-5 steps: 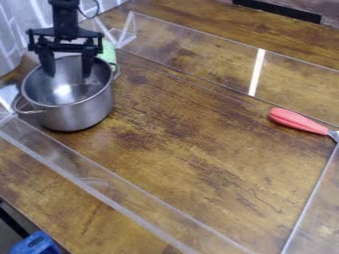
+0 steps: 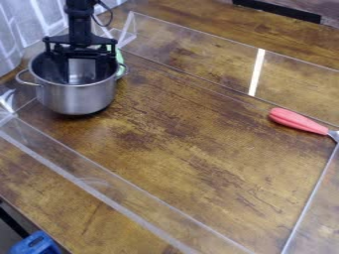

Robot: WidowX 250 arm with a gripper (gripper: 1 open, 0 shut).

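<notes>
A steel pot (image 2: 77,97) with side handles stands at the left of the wooden table. My black gripper (image 2: 82,62) is over the pot's back rim and reaches down to its opening; whether it is open or shut, and what is between its fingers, I cannot tell. Part of a light green item (image 2: 119,62) shows behind the pot at its right.
A red-handled utensil (image 2: 296,121) lies at the right. Clear plastic borders edge the work area, and a blue object (image 2: 38,244) sits at the lower left corner. The middle and right of the table are mostly clear.
The pot has shifted slightly toward the back right and up in view; my gripper has moved a little right and lower into the pot's opening.
</notes>
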